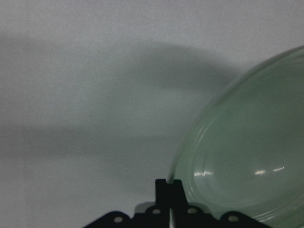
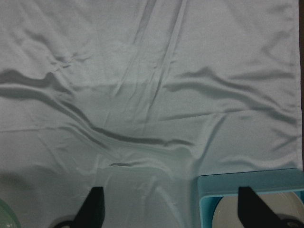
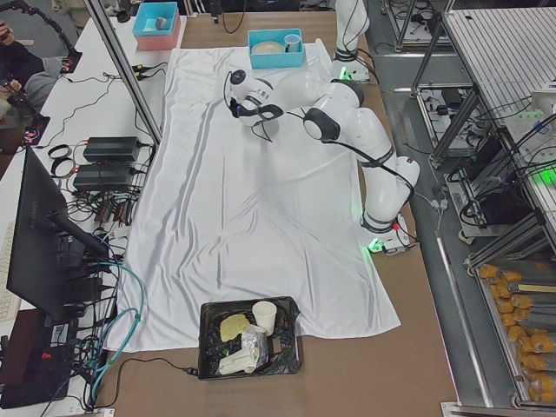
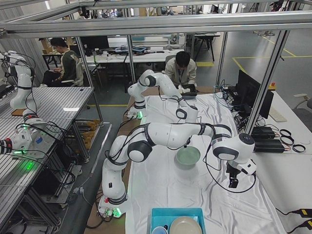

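Observation:
A pale green glazed bowl [image 4: 187,155] is held just above the white cloth; in the left wrist view the bowl [image 1: 247,133] fills the right side. My left gripper has its fingertips together at the bowl's rim, which runs down to them, so it appears shut on that rim. My right gripper is open with nothing between its fingers, over bare cloth beside a blue bin [image 2: 247,178]. A sliver of the green bowl [image 2: 7,218] shows at the lower left of the right wrist view.
The blue bin [image 4: 156,214] holds a plate and a cup. A black tray [image 3: 208,339] with a white cup and scraps stands at the other end of the table. A monitor and cables line one side; the cloth between is mostly clear.

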